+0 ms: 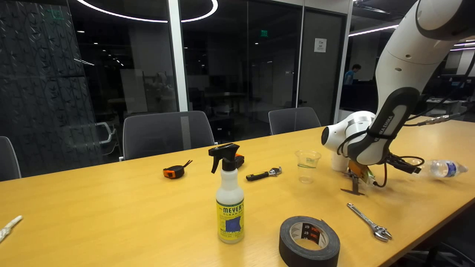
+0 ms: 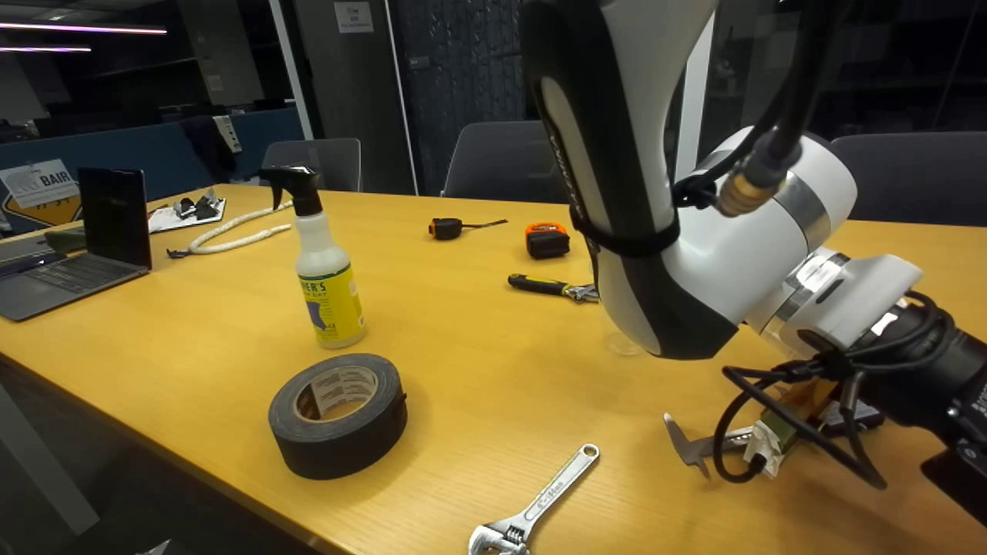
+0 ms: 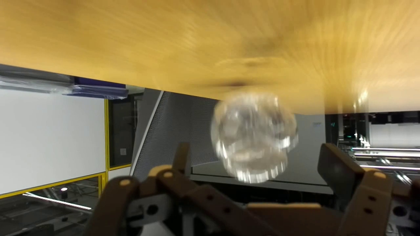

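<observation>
A clear plastic bottle (image 1: 441,168) with a blue label lies on its side at the right of the table in exterior view 1, its cap pointing right. In the wrist view, the motion-blurred round base of the bottle (image 3: 254,137) faces me. My gripper is open, its fingers (image 3: 181,157) spread to either side of the base in the picture. Whether they touch the bottle cannot be told, though nothing is clamped between them. The arm hides most of the gripper in exterior view 1; the fingertips are out of sight in exterior view 2.
A clear cup (image 1: 306,167) and calipers (image 1: 354,184) are near the wrist. Nearer the front edge lie an adjustable wrench (image 1: 368,222) and a black tape roll (image 1: 309,244), with a spray bottle (image 1: 229,209) left of them. The table's left half is mostly bare.
</observation>
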